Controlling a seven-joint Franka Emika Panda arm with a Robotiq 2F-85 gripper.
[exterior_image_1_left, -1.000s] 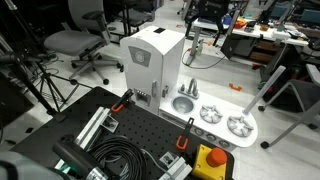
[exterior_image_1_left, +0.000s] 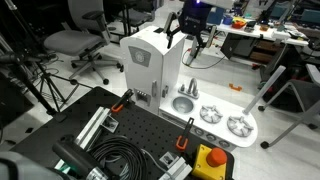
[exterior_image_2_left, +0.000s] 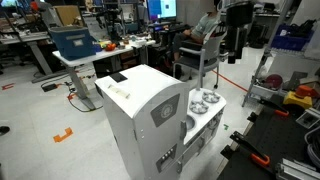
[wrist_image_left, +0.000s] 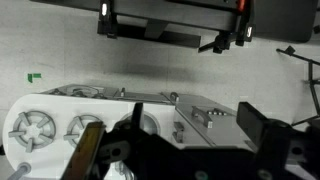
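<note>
A white toy kitchen stands beyond the black table, with a tall cabinet (exterior_image_1_left: 150, 62) at its left end. Its low counter carries a sink (exterior_image_1_left: 182, 105) with a faucet and two burners (exterior_image_1_left: 240, 126). My gripper (exterior_image_1_left: 184, 46) hangs high near the cabinet's top right, apart from it. In the second exterior view the gripper (exterior_image_2_left: 241, 54) is in the air above the counter. Seen from the wrist, its two fingers (wrist_image_left: 88, 150) are spread wide, and nothing shows between them. The cabinet (wrist_image_left: 215, 125) and burners (wrist_image_left: 35, 125) lie below.
The black table (exterior_image_1_left: 145, 122) holds orange-handled clamps, coiled black cable (exterior_image_1_left: 118, 158) and a yellow box with a red button (exterior_image_1_left: 212, 160). An office chair (exterior_image_1_left: 80, 40) stands behind the cabinet. Open floor lies around the toy kitchen.
In the first exterior view my gripper has moved left, closer to the cabinet's top. The toy kitchen and the table items have stayed put.
</note>
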